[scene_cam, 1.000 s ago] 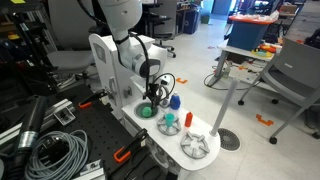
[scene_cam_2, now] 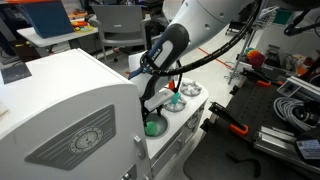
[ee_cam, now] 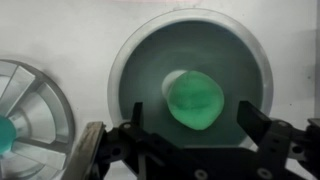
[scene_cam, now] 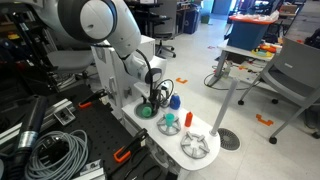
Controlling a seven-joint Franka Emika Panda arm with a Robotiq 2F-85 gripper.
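Observation:
A dark round pan or bowl [ee_cam: 150,75] with a pale rim fills the middle of the wrist view. Inside it sits a round green object [ee_cam: 195,95], with a small whitish patch showing at its upper left. My gripper stands open over the bowl, its two dark fingers wide apart at lower left and lower right, with the green object below and between them. Whether the fingertips touch anything cannot be told. From exterior view 2, the green object [scene_cam_2: 151,128] appears low in the bowl beside the white housing.
Round metal burner grates [scene_cam: 195,145] lie on the white table, one bearing a teal cup [scene_cam: 169,118]. A red object [scene_cam: 190,119] and a blue one [scene_cam: 175,101] stand nearby. The large white housing [scene_cam_2: 60,100] rises close beside the arm.
My arm has come down over the past second, bringing the wrist lower above the bowl. The table objects appear to have stayed in place.

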